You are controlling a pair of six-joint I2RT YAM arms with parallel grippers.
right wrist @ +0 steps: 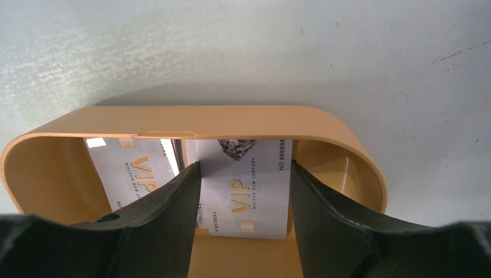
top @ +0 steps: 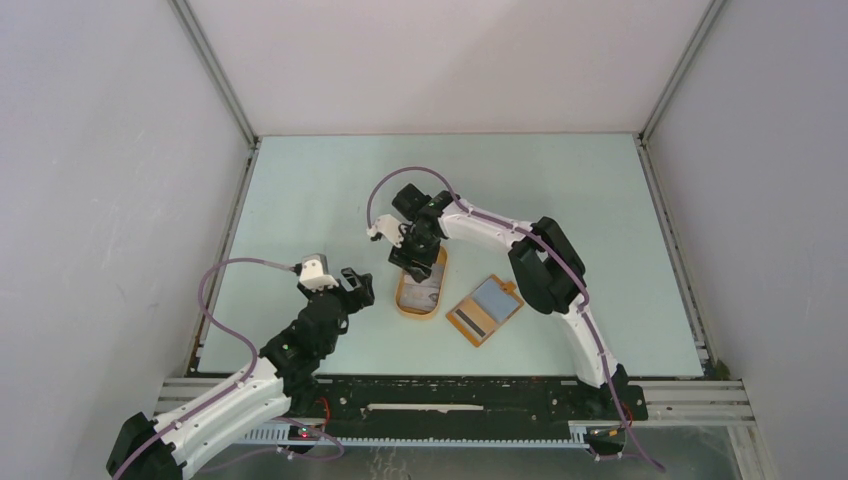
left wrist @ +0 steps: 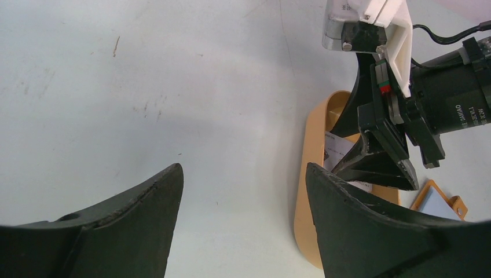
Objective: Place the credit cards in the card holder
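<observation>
White VIP cards lie in an oblong tan tray (top: 418,313); in the right wrist view, a front card (right wrist: 255,200) overlaps others, and a separate card (right wrist: 124,168) leans to the left. My right gripper reaches down into the tray, open, with its fingertips on either side of the front card; whether they touch its edges cannot be told. The tan card holder (top: 485,310) lies unfolded to the right of the tray, with a blue-grey panel and dark slots. Left of the tray, my left gripper stands open and empty over bare table.
The tray's wall (right wrist: 231,121) rises close beside the right fingers. In the left wrist view, the right gripper is at the tray, not far from my left fingers. Behind and to the right, the white table (top: 590,190) is clear.
</observation>
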